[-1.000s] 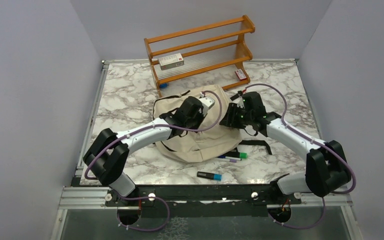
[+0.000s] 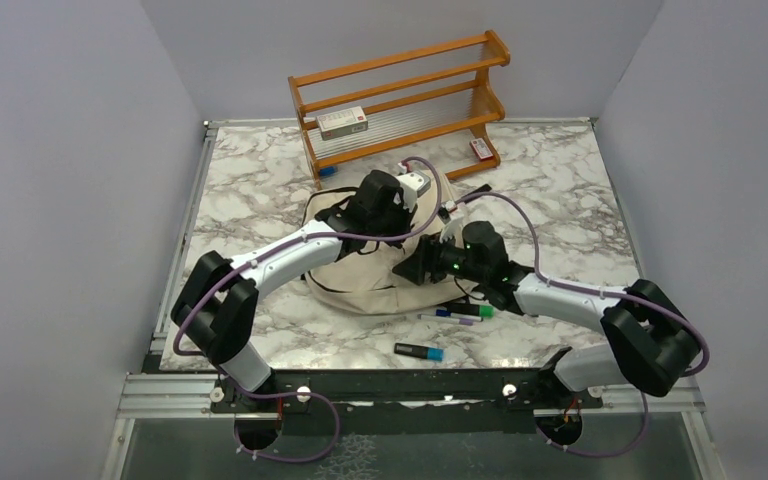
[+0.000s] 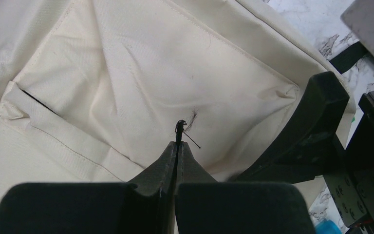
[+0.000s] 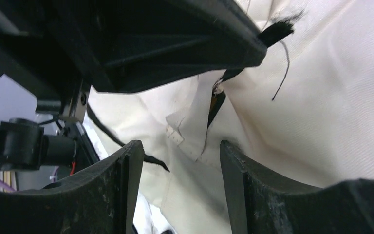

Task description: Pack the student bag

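Observation:
A cream cloth bag [image 2: 365, 298] lies flat and wrinkled mid-table under both arms. My left gripper is shut over it, with a thin black cord [image 3: 179, 129] showing at its fingertips. The cord's frayed end [image 4: 277, 31] sticks out beyond the left fingers in the right wrist view, where its other side runs to a dark opening by a folded tab [image 4: 193, 122] of the bag. Just below stands my right gripper, its fingers apart and only cloth visible between them. In the top view the right fingers [image 2: 415, 262] are close to the left ones.
A wooden rack [image 2: 400, 105] at the back holds a white box [image 2: 343, 122] and a small red box [image 2: 481, 149]. Several pens and a green-capped marker [image 2: 480, 311] lie by the bag's front right. A blue-capped marker [image 2: 418, 352] lies near the front edge.
My right gripper has swung left and forward over the bag, close to the left one. The left arm has shifted slightly back, and the bag's front edge has drawn back a little.

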